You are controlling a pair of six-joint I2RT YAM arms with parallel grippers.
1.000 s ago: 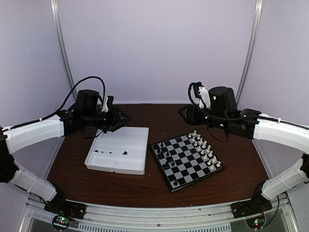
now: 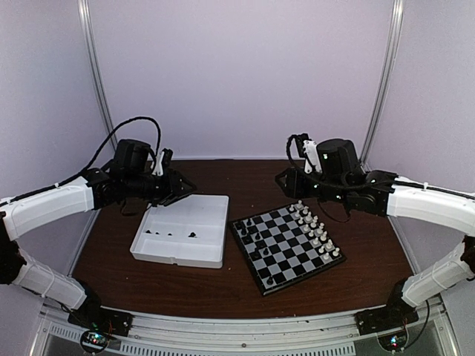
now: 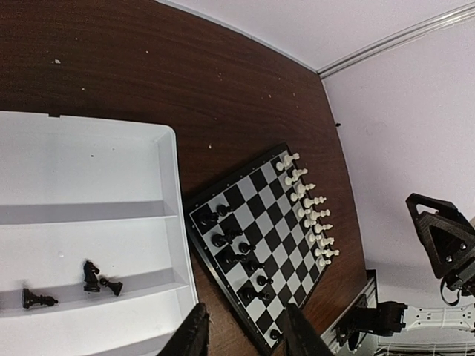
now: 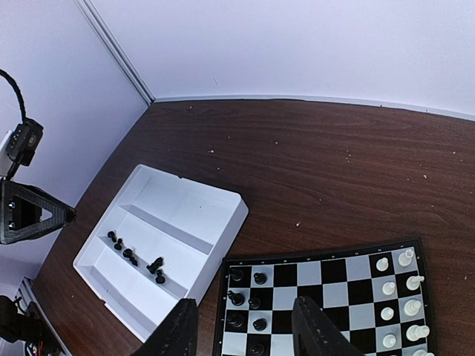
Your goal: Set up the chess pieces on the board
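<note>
The chessboard (image 2: 276, 251) lies at an angle right of centre on the table. White pieces (image 2: 327, 245) stand in two rows along its right side. Several black pieces (image 3: 236, 258) stand toward its left side, with one black piece (image 2: 270, 281) apart at the near corner. More black pieces (image 4: 155, 265) lie in a white tray (image 2: 199, 256). My left gripper is open and empty, held above the tray's far part. My right gripper, also open and empty, hangs above the board's far side.
Raised dividers (image 3: 82, 219) split the tray into compartments. Only a narrow strip of table separates tray and board. Bare brown table (image 4: 312, 163) lies behind both, and white walls (image 2: 237, 81) close off the back and sides.
Both arms have shifted slightly over the last second, the left one a little to the left and the right one's raised part a bit lower. Board, tray and pieces have stayed put.
</note>
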